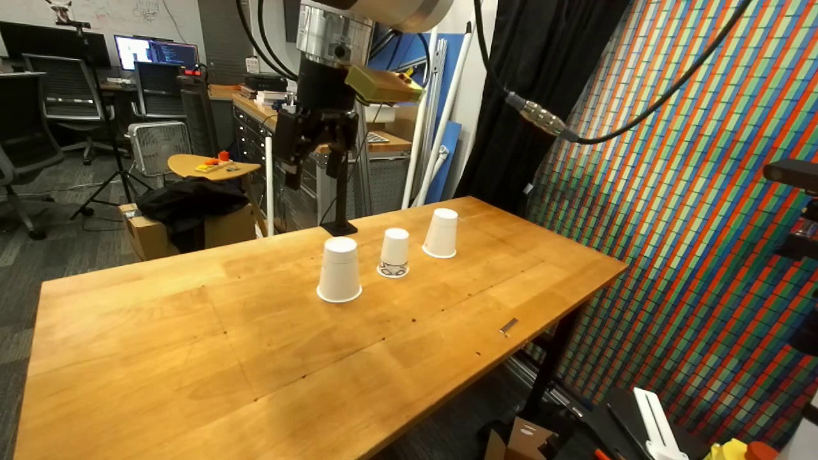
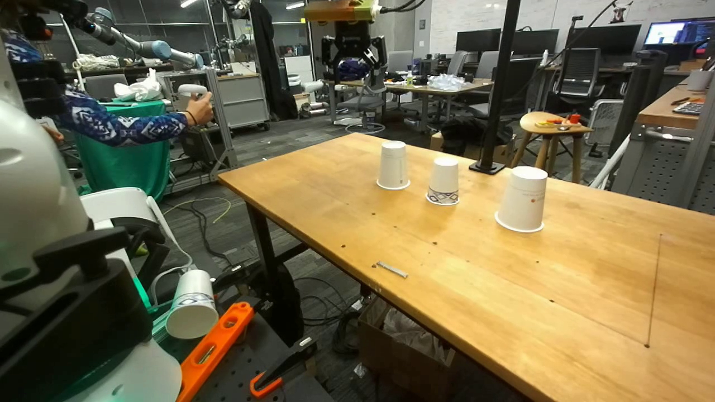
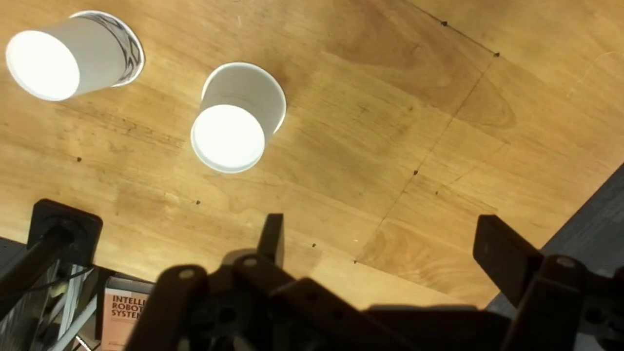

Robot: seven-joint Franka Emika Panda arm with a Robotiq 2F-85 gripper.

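Three white paper cups stand upside down in a row on the wooden table (image 1: 192,360). In exterior view 1 these are a plain left cup (image 1: 339,269), a smaller middle cup (image 1: 394,249) with a dark patterned band near its rim, and a plain right cup (image 1: 441,232). The wrist view shows the patterned cup (image 3: 100,52) and a plain cup (image 3: 243,114); the third is outside it. My gripper (image 1: 314,172) hangs well above the cups, clear of them. Its fingers are wide apart, with only bare tabletop visible between the fingers in the wrist view.
A black post (image 2: 499,100) rises from a base at the table edge, close to the cups. A small metal strip (image 2: 392,269) lies near the opposite edge. Much of the tabletop is bare. To the left, a person's arm (image 2: 127,127) holds a controller.
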